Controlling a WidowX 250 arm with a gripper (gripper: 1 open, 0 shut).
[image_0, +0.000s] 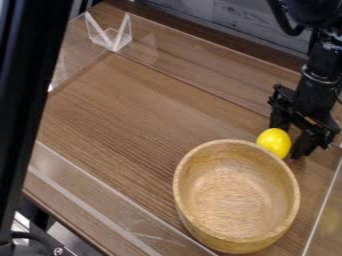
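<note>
The black gripper (293, 128) is low at the right of the camera view, its fingers around a yellow oval object (273, 141) just behind a tan wooden bowl (238, 230). The fingers partly hide behind the object, and I cannot tell whether they grip it.
The wooden table (127, 110) has a wide clear area left of the bowl. A clear plastic V-shaped piece (110, 32) stands at the back left. A clear panel edge runs along the lower right.
</note>
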